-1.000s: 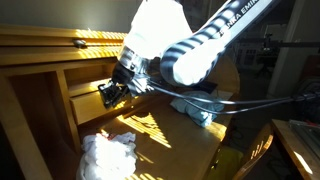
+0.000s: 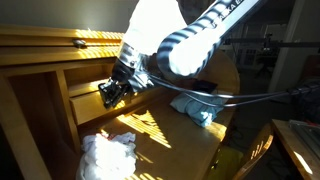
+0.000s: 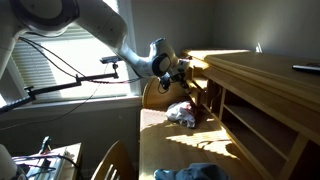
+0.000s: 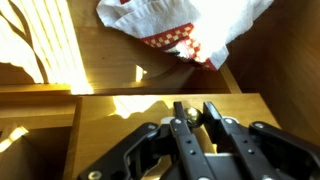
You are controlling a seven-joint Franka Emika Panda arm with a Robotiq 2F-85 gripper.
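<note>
In the wrist view my gripper is shut on a small round brass-coloured knob [image 4: 193,115]. Behind the knob is a wooden drawer front [image 4: 125,112]. From the first exterior side, the gripper [image 2: 116,98] appears dark against the drawer front [image 2: 88,107], with the knob hidden there. The other exterior view has the gripper [image 3: 184,85] by the desk's shelf unit, too small and shadowed to make out its grip.
A white cloth with a red pattern [image 4: 190,25] lies crumpled on the desktop near the drawer. A blue-grey cloth [image 3: 190,172] lies farther along. Open compartments [image 3: 250,118] line the shelf unit; sunlit desktop [image 2: 165,138] between the cloths is bare.
The white arm links have shifted and turned slightly over the last second. My gripper stays close to the same place at the drawer front; the cloths look unmoved.
</note>
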